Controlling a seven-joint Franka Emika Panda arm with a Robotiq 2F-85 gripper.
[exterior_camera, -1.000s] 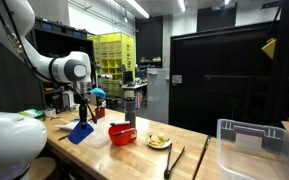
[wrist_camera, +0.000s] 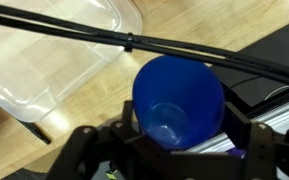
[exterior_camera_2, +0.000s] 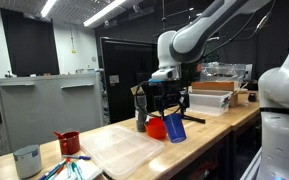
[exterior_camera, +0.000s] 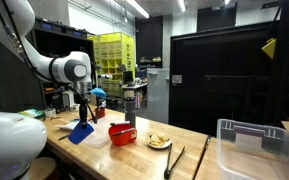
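A blue cup (exterior_camera: 81, 132) hangs tilted near the table's front edge, with my gripper (exterior_camera: 87, 115) shut on it. In exterior view 2 the same blue cup (exterior_camera_2: 176, 130) is below the gripper (exterior_camera_2: 171, 112), in front of the red container. The wrist view looks into the mouth of the cup (wrist_camera: 178, 85), which fills the space between the dark fingers. Exactly where the pads touch the cup is hard to see.
A red container (exterior_camera: 122, 134) and a plate of yellowish food (exterior_camera: 158, 141) stand on the table. A clear bin (exterior_camera: 261, 150) is at the right. A shallow clear tray (exterior_camera_2: 121, 150), pens (exterior_camera_2: 76, 157), a red mug (exterior_camera_2: 69, 143) and a grey pot (exterior_camera_2: 27, 160) occupy the other end.
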